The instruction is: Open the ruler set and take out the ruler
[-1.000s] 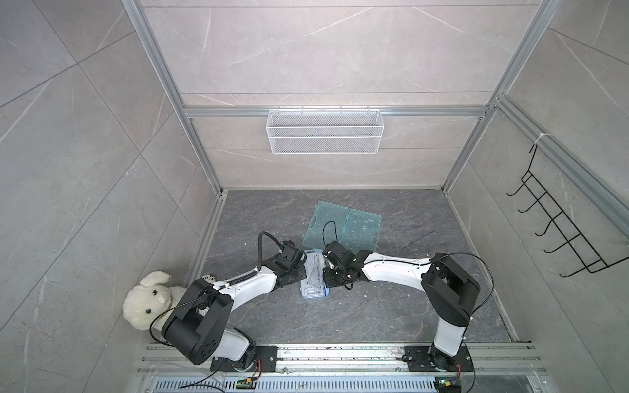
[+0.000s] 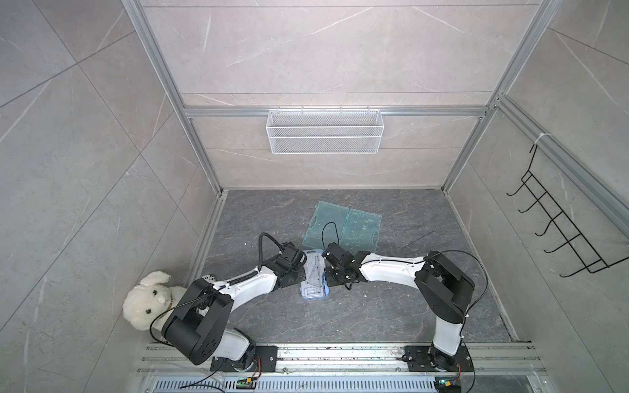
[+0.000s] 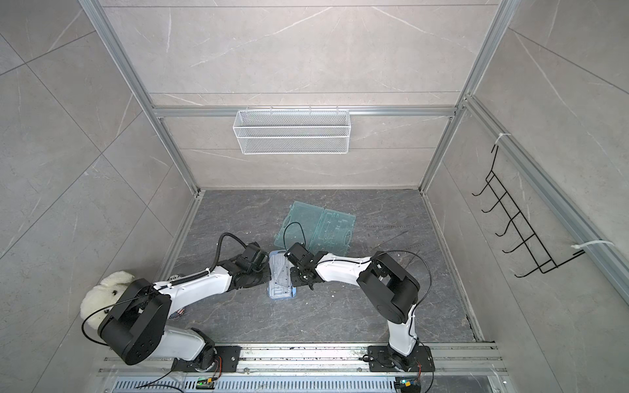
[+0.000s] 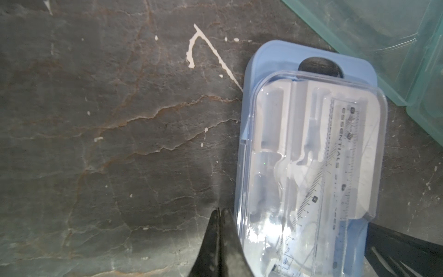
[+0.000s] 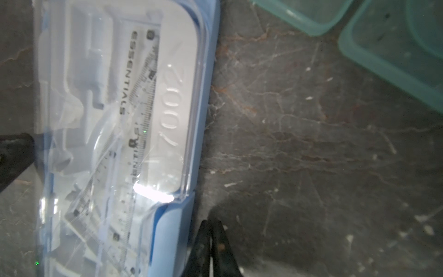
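The ruler set (image 4: 313, 138) is a blue case with a clear cover, lying on the floor between my grippers. Under the cover, a clear ruler (image 5: 138, 92) marked "ESSENTIALS" lies beside set squares in a white insert. Whether the cover is slightly raised cannot be told. My left gripper is shut, its tips close against the left long side of the case. On the opposite side, my right gripper has its fingers pressed nearly together beside the blue edge, a thin slit between them. Nothing clearly shows in that slit; contact with the case is unclear.
An open, translucent green case (image 2: 344, 224) lies flat just behind the ruler set. A white plush toy (image 2: 152, 300) sits at the far left. Bare floor (image 2: 386, 314) extends in front and to the right.
My right arm has shifted very slightly to the left, its elbow moving with it. The left arm and the ruler set look the same.
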